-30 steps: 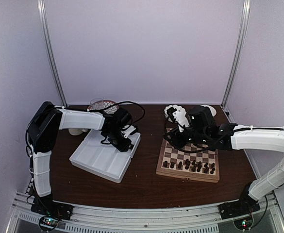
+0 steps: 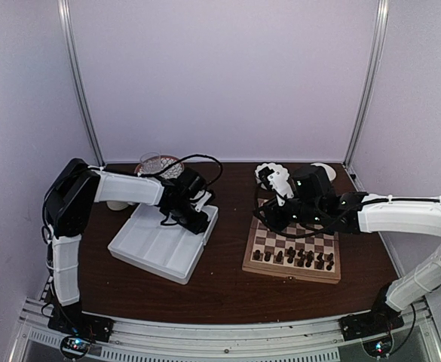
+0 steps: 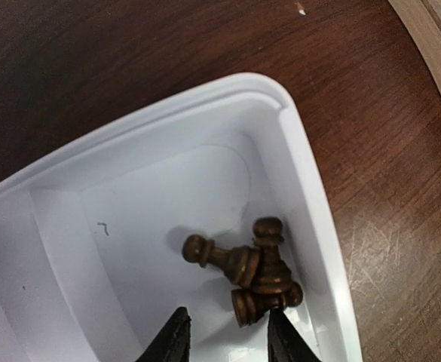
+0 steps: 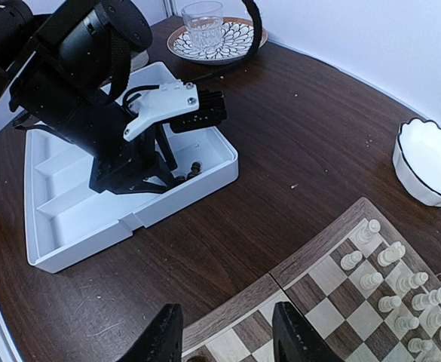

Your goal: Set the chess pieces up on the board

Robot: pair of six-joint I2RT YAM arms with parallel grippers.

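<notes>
Three dark brown pawns [image 3: 222, 258] lie heaped on their sides in the end compartment of the white tray [image 3: 303, 162]. My left gripper is open low over that compartment, its fingertips just short of the nearest pawn [image 3: 246, 305], which lies ahead of the right finger. In the top view the left arm hides these pawns. The chessboard [image 2: 292, 273] carries dark pieces [image 2: 299, 259] along its near edge; the right wrist view shows white pieces [image 4: 371, 280] in rows on the far side. My right gripper hangs open over the board, holding nothing.
A patterned plate with a glass [image 4: 203, 26] stands behind the tray. A white bowl [image 4: 430, 160] sits behind the board. Bare dark table [image 2: 224, 249] separates tray and board.
The left arm came a little to the right over the dark pawns in the tray. The right arm and board look unchanged.
</notes>
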